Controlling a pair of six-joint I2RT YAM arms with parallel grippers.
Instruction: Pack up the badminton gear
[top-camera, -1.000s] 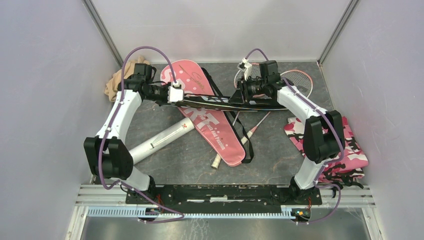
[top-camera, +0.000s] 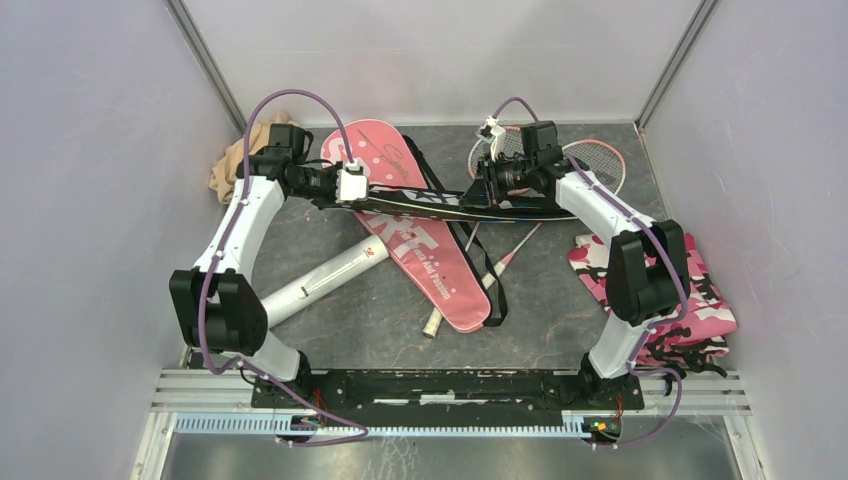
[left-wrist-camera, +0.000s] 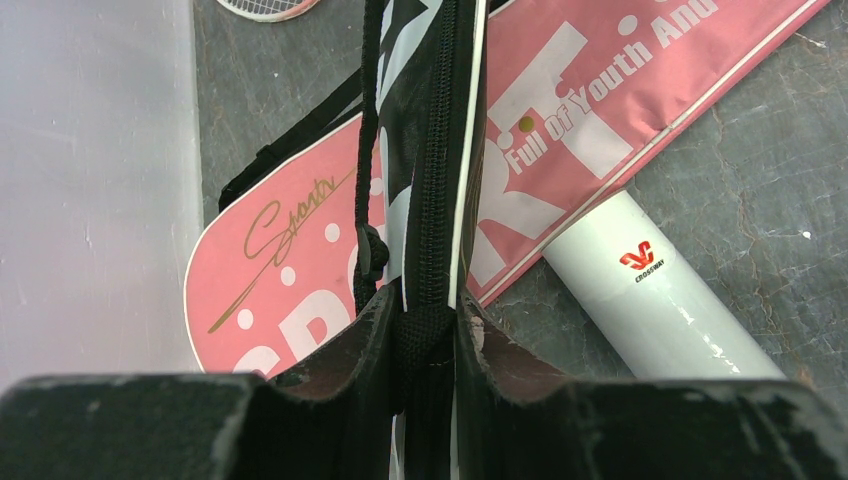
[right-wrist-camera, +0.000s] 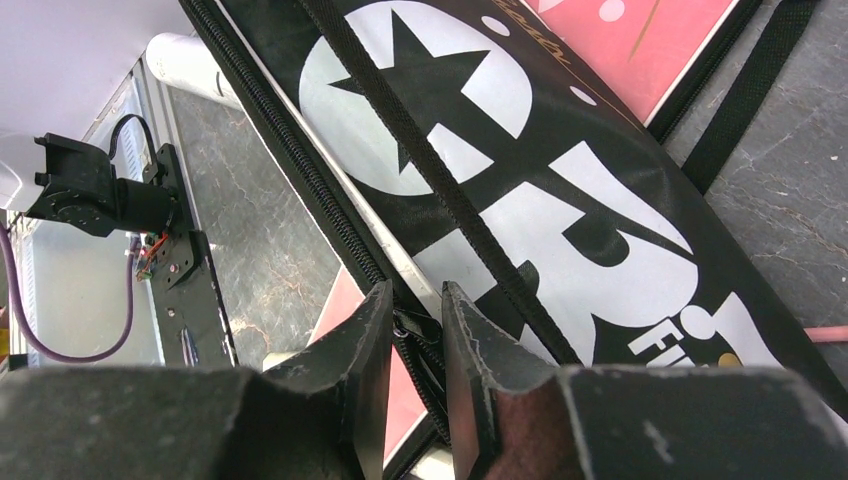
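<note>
A black racket bag (top-camera: 420, 203) with white print stretches between my two hands, its zipper (left-wrist-camera: 437, 170) running lengthwise. At its left end my left gripper is shut on the bag, the zipper strip running between its fingers. Farther along, the fingertips of my right gripper stand a little apart around a small zipper pull (right-wrist-camera: 415, 325); whether both touch it cannot be seen. Under the black bag lies a pink bag (top-camera: 440, 275). Two rackets (top-camera: 601, 160) rest at the back right, their heads partly hidden by the right arm and their handles reaching forward.
A white shuttlecock tube (top-camera: 325, 279) lies left of the pink bag. Folded pink camouflage cloth (top-camera: 700, 315) sits by the right wall, and a beige cloth (top-camera: 228, 172) is at the back left. The front middle floor is mostly clear.
Hardly anything differs. The left gripper and the bag end in it have shifted very slightly; the right arm looks still.
</note>
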